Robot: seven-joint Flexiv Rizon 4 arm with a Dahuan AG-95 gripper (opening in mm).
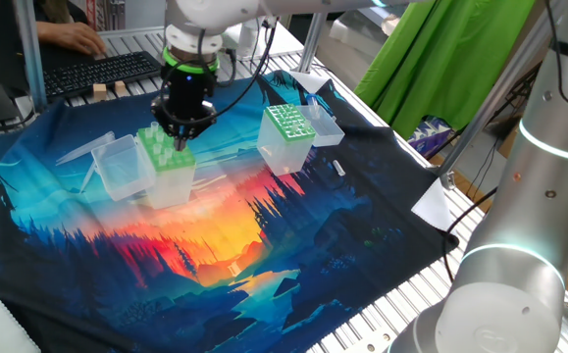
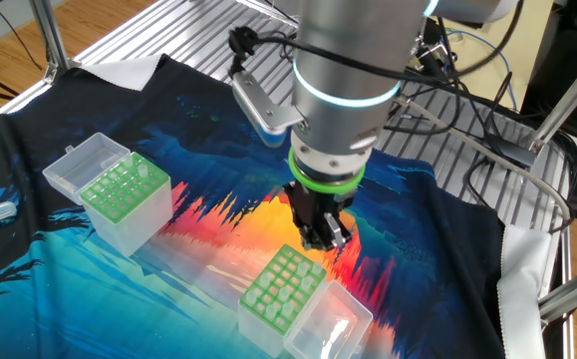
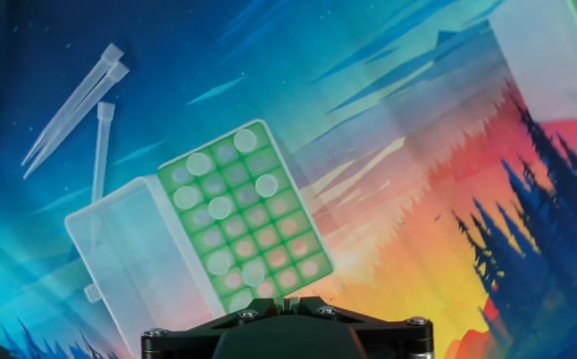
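Below the camera in the wrist view is a rack box with a green grid top [image 3: 258, 214] and white walls; several clear tips stand in some of its holes. Its clear lid [image 3: 144, 264] is folded open at the side. My gripper appears at the bottom edge of that view, its fingers together and nothing visible between them. From the side, the gripper [image 1: 180, 140] hangs just over the edge of this green-topped box [image 1: 169, 172]. In the other exterior view, the gripper [image 2: 334, 239] is above and beside the box [image 2: 283, 289].
A second green-topped box [image 1: 286, 139] with an open lid stands apart, farther right. Loose clear pipette tips [image 3: 74, 110] lie on the printed cloth beside the first box. A small pale piece [image 1: 338, 168] lies near the second box. The front cloth is clear.
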